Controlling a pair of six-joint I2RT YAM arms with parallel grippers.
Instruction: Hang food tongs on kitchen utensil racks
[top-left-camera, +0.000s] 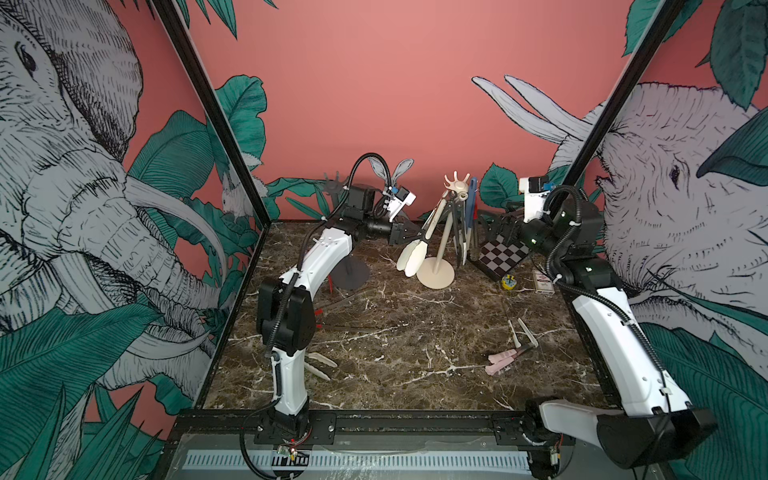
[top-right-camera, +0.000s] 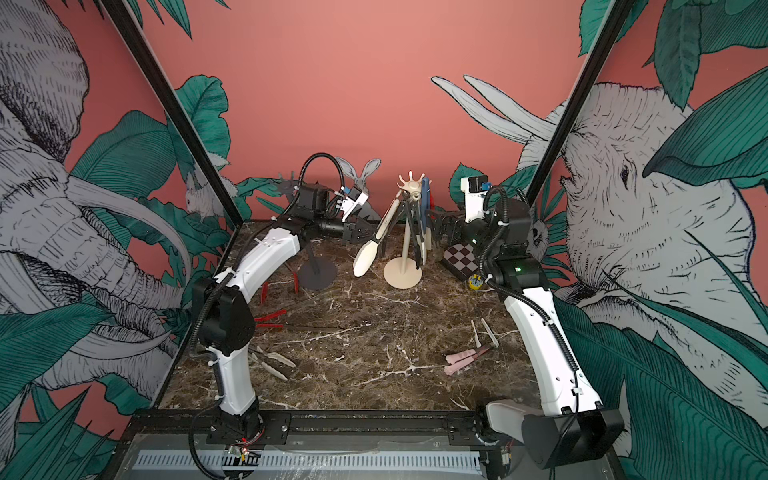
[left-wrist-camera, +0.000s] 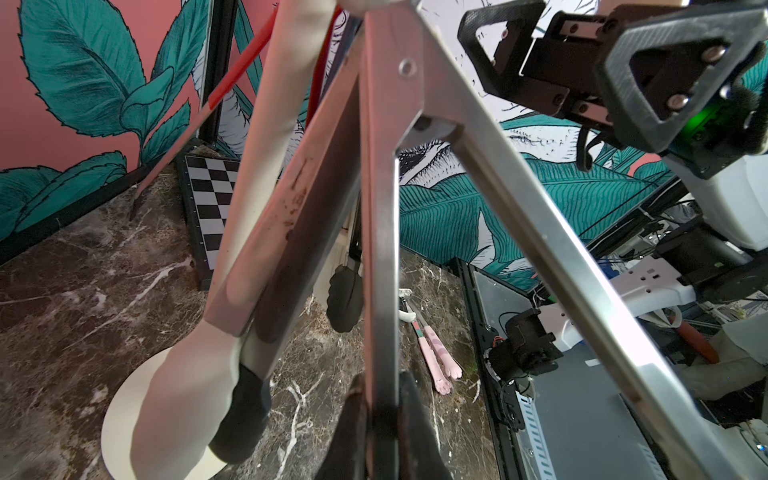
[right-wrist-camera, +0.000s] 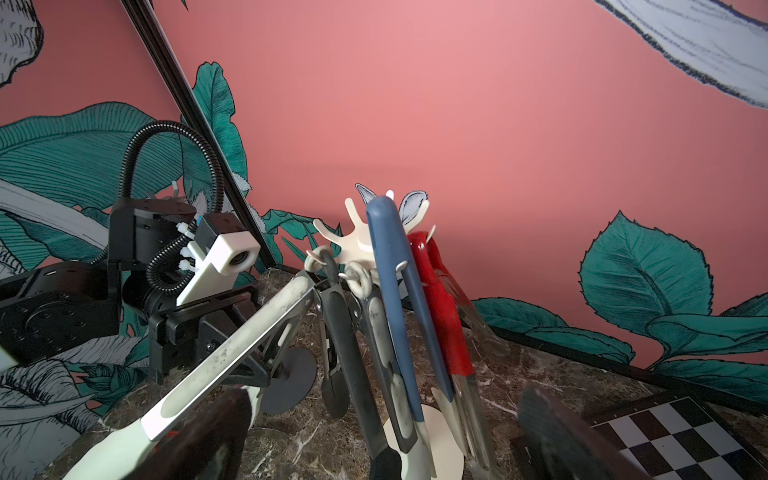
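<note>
The cream rack (top-left-camera: 457, 185) has a ring of hooks on a post above a round base (top-left-camera: 436, 274). Cream-tipped tongs (top-left-camera: 413, 257) slant down to its left, spread apart, with my left gripper shut on one metal arm. Their top end (right-wrist-camera: 317, 260) is at the rack's hooks in the right wrist view; whether its loop is around a hook I cannot tell. Blue-handled tongs (right-wrist-camera: 389, 296), red-handled tongs (right-wrist-camera: 438, 312) and dark-handled tongs (right-wrist-camera: 349, 352) hang from the rack. My right gripper is open to the rack's right, nothing between its fingers.
A checkered board (top-left-camera: 504, 257) and a yellow round item (top-left-camera: 509, 281) are right of the rack. Pink-handled tongs (top-left-camera: 502, 361) lie at front right. A dark round base (top-left-camera: 349, 273) stands behind the left arm. Front-centre table is clear.
</note>
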